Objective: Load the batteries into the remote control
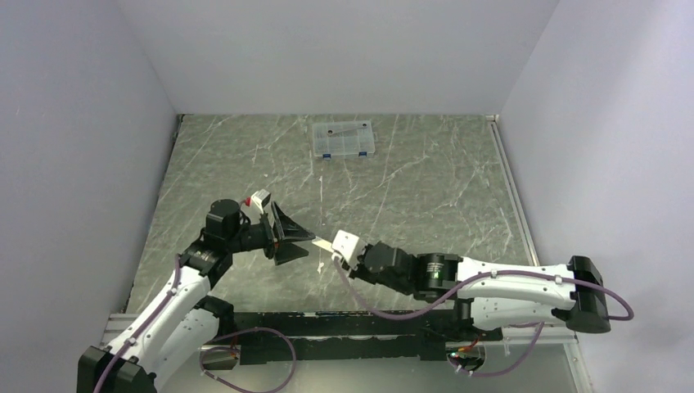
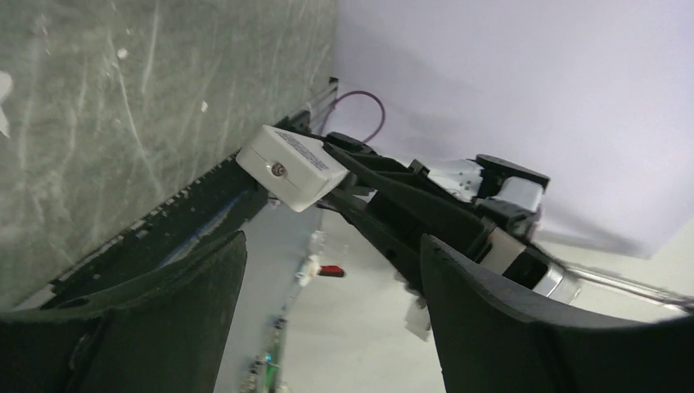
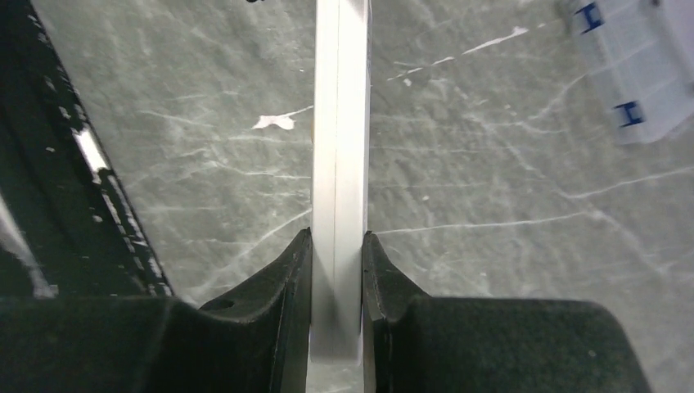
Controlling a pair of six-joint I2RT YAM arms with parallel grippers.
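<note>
The white remote control (image 3: pixel 340 164) is long and narrow, seen edge-on in the right wrist view. My right gripper is shut on it, a dark finger against each side. In the left wrist view, the near end of the remote (image 2: pixel 295 168) shows a small round metal spot and points toward my left gripper. That gripper stands open, with its fingers apart and clear of the remote. From above, the remote (image 1: pixel 323 244) is largely hidden by the arms. No battery can be made out clearly.
At the back of the table lies a clear compartment case (image 1: pixel 344 139) with blue latches and a thin item with dark ends in it. Bare grey marbled tabletop (image 1: pixel 434 188) surrounds it. The two grippers are close together near the middle of the table.
</note>
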